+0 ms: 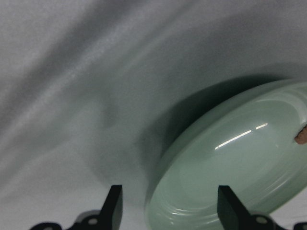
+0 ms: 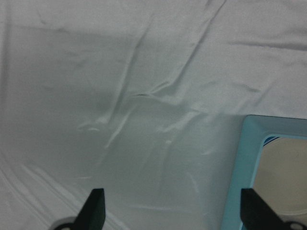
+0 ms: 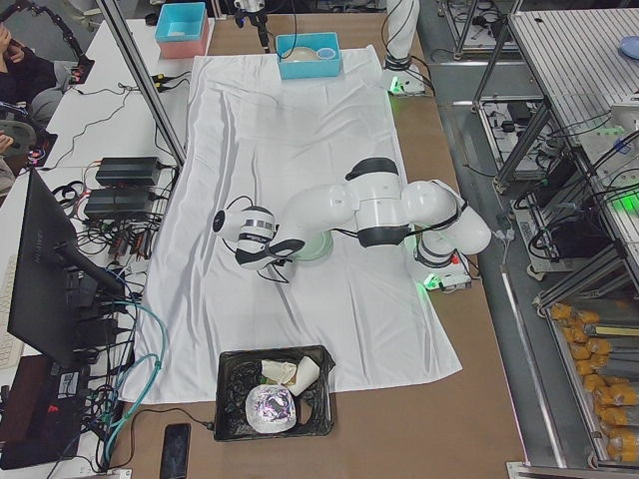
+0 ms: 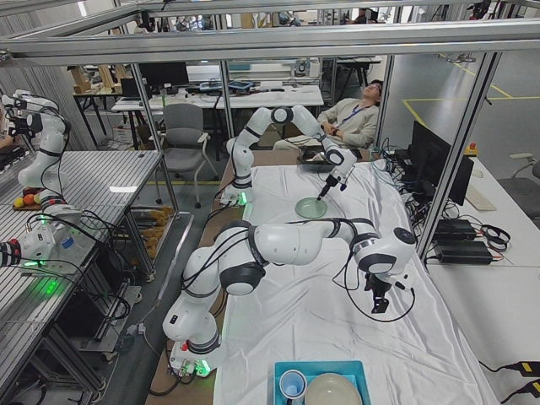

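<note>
A pale green plate (image 1: 225, 163) lies on the white cloth, with a small brown piece (image 1: 301, 135) at its right edge in the left wrist view. My left gripper is open low over the plate's edge, the rim between its fingers; it also shows beside the plate (image 4: 310, 208) in the camera right view. My right gripper stands open above bare cloth, its right finger by the rim of a blue tray (image 2: 249, 143), which holds a beige plate (image 4: 331, 390) and a blue-white mug (image 4: 293, 385).
A black tray (image 3: 228, 394) with a foil-covered bowl and white items stands at one end of the cloth. A monitor (image 3: 40, 269) and cables line one side, off the cloth. Much of the cloth is clear.
</note>
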